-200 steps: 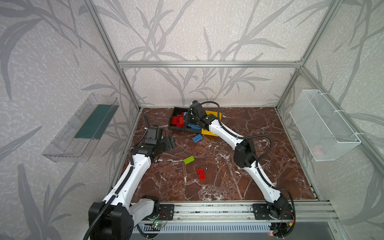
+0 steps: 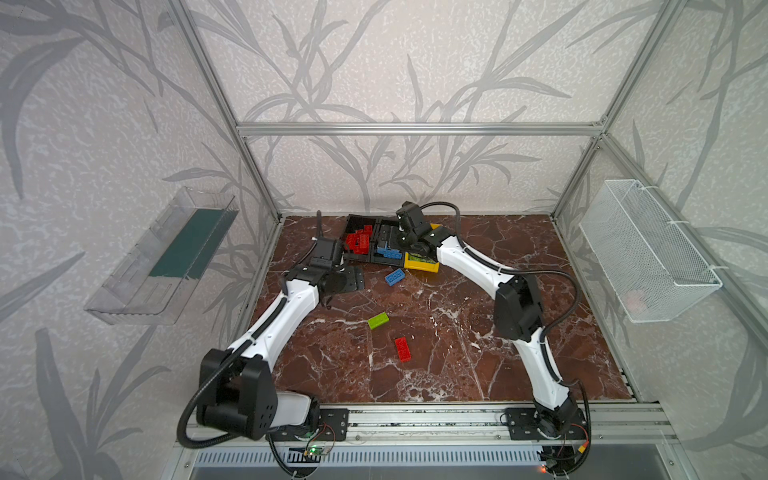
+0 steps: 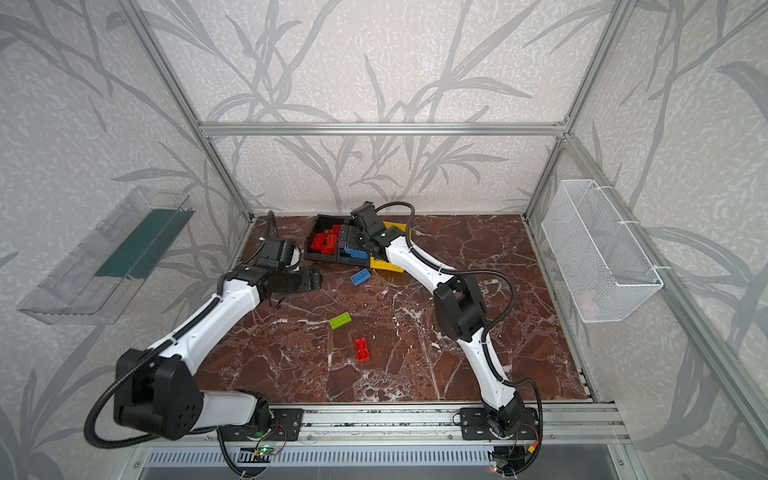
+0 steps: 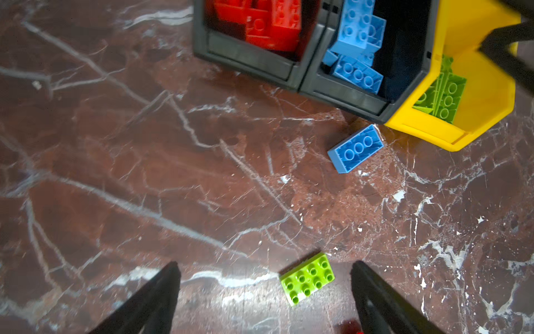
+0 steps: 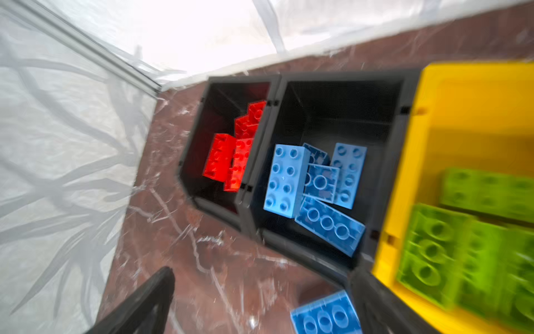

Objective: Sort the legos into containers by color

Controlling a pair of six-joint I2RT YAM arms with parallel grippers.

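Observation:
Two black containers hold red bricks [image 5: 219, 156] and blue bricks [image 5: 283, 178]; a yellow container [image 5: 450, 100] holds green bricks [image 5: 428, 250]. On the table lie a blue brick [image 4: 356, 147] just in front of the containers, a green brick [image 4: 306, 278] and a red brick [image 2: 402, 349]. My left gripper is open, with the green brick seen beyond and between its fingers, not held. My right gripper is open above the containers, the loose blue brick showing below near its right finger.
A wire basket [image 2: 648, 248] hangs on the right wall and a clear bin [image 2: 120, 296] on the left. The right half of the table [image 2: 560, 320] is mostly clear.
My left gripper has moved forward and right, toward the containers. My right gripper has shifted to the right over the containers. The bricks on the table have not moved.

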